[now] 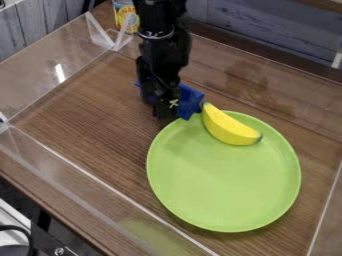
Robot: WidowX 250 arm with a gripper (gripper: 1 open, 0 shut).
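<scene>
The black gripper (166,100) hangs over the wooden table just behind and left of the green plate, beside a blue object (190,101) that it partly hides. I cannot make out its fingertips clearly against the dark body. A yellow banana (230,127) lies on the upper part of the green plate (221,185), next to the blue object.
The wooden table (83,135) is clear to the left and at the back right. A can (126,17) with a pale plastic item sits at the back left. Clear walls edge the table, and a dark cable shows at the lower left.
</scene>
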